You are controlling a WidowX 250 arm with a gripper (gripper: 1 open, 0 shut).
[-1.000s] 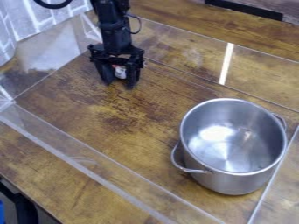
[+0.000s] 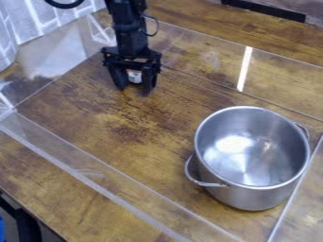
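My black gripper [image 2: 132, 74] hangs low over the wooden board at the upper left, its body pointing down. A small white object [image 2: 134, 76] shows between or just behind its fingers; I cannot tell whether they hold it. A large steel pot [image 2: 248, 154] with side handles stands at the lower right, well apart from the gripper.
Clear plastic walls or edges border the wooden surface [image 2: 127, 142] on the left, back and right. The middle of the board is bare. A silvery covering lies beyond the top left corner.
My gripper has shifted very slightly to the right. The pot has not moved.
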